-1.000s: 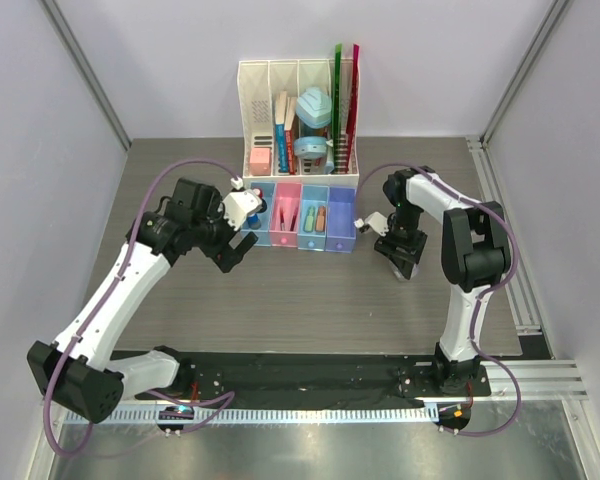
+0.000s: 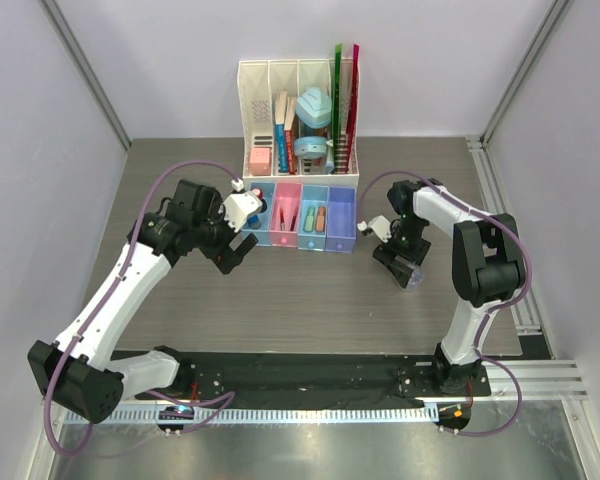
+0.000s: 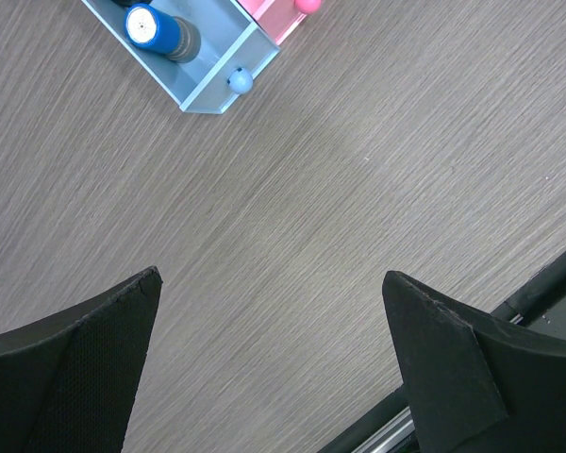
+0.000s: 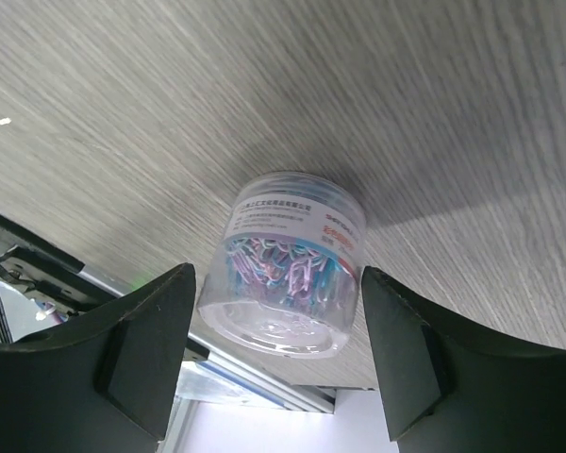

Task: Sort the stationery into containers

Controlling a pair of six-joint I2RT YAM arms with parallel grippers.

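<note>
A clear round jar of colourful paper clips (image 4: 283,274) sits between the fingers of my right gripper. Its pale printed label faces partly up, and both fingertips are close against its sides; whether they press on it is unclear. From the top, the jar (image 2: 414,275) shows at the lower right of the right gripper (image 2: 398,268), right of the middle of the table. My left gripper (image 2: 237,253) is open and empty, in front of the left drawers. The drawer row holds a light blue drawer (image 2: 252,239), a pink drawer (image 2: 284,239), another blue drawer (image 2: 311,242) and an empty purple drawer (image 2: 341,220).
Behind the drawers stands a white rack (image 2: 255,95) with books (image 2: 281,135), a light blue case (image 2: 314,107), a pink block (image 2: 260,160) and tall green and red items. A blue cylinder (image 3: 156,30) lies in the left blue drawer. The table's front middle is bare.
My right arm has moved slightly to the right and toward the front, and more of the clear jar shows beside the gripper. The left arm and the drawers look unchanged.
</note>
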